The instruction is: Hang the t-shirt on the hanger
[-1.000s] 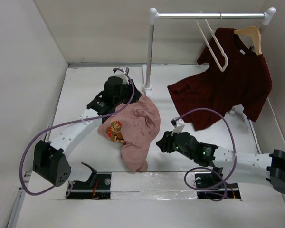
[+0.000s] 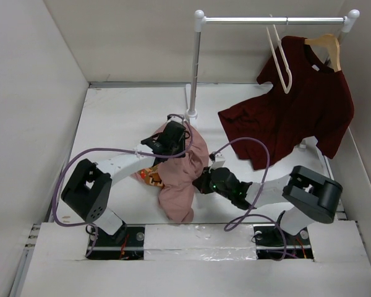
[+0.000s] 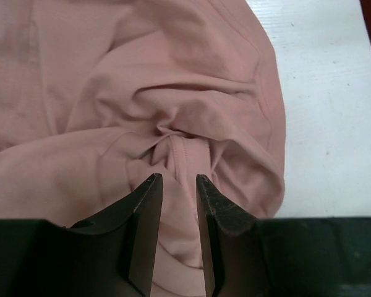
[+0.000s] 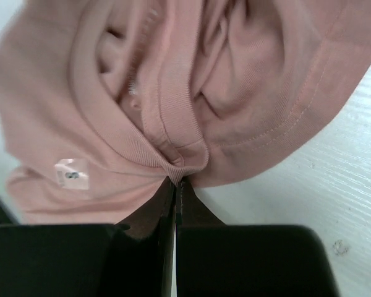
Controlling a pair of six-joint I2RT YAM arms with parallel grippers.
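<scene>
A pink t-shirt (image 2: 176, 201) with an orange print lies crumpled on the white floor below the rack. My left gripper hangs over it, fingertips slightly apart, with no fabric visibly held between them. My right gripper is shut at the shirt's edge by a ribbed band; the tips meet on the fabric, and a small pinch of it appears caught there. A white hanger (image 2: 287, 83) hangs empty on the rail.
The metal rack (image 2: 260, 20) stands at the back right. A dark red shirt (image 2: 290, 105) hangs there on a wooden hanger (image 2: 326, 42), its lower part on the floor. Clear floor lies at the upper left.
My left gripper has moved right and toward the front over the pink shirt. My right gripper has moved left and up onto the shirt's right edge and is now shut.
</scene>
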